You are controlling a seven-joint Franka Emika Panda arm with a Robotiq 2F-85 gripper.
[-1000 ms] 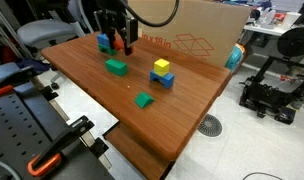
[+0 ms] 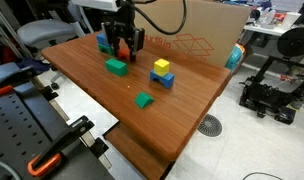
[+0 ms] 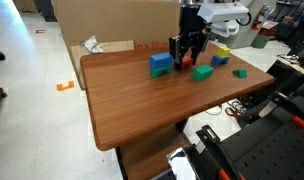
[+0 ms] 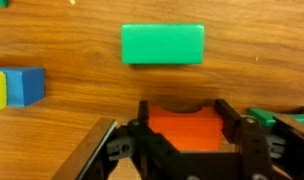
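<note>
A red block point(image 4: 186, 129) sits between the fingers of my gripper, which is shut on it, low over the wooden table point(image 4: 92, 95). In exterior view 1 the red block point(image 2: 123, 50) shows partly behind the gripper point(image 2: 124, 54). Just ahead in the wrist view lies a green rectangular block point(image 4: 163, 44), apart from the fingers. Whether the red block touches the table cannot be told.
A yellow block point(image 2: 162, 67) rests on a blue piece point(image 2: 162, 79) to one side. A small green block point(image 2: 143, 100) lies closer to the front. On the other side a blue block point(image 3: 161, 61) sits on a green piece point(image 3: 160, 72). The table's front is otherwise clear.
In exterior view 1 my gripper has shifted right, toward the yellow block, and the red block has moved with it. The other blocks stay in place.
</note>
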